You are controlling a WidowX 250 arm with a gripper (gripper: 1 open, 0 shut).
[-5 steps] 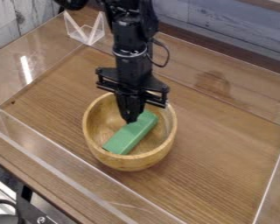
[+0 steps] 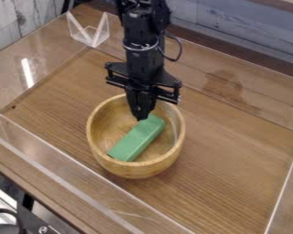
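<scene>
The black gripper (image 2: 142,111) reaches down from the top of the view to the upper part of a tan round bowl (image 2: 113,148). Its narrow tip is shut, with nothing seen between its fingers. Below the tip, inside the bowl, lies a flat green block (image 2: 135,141), slanting from upper right to lower left. Whether the tip touches the block cannot be told.
The wooden table (image 2: 230,155) is clear to the left and right of the bowl. A clear plastic object (image 2: 88,27) stands at the back left. Grey walls edge the table at the back.
The gripper has shifted slightly up from where it was about a second ago. The bowl and green block look nearly unchanged.
</scene>
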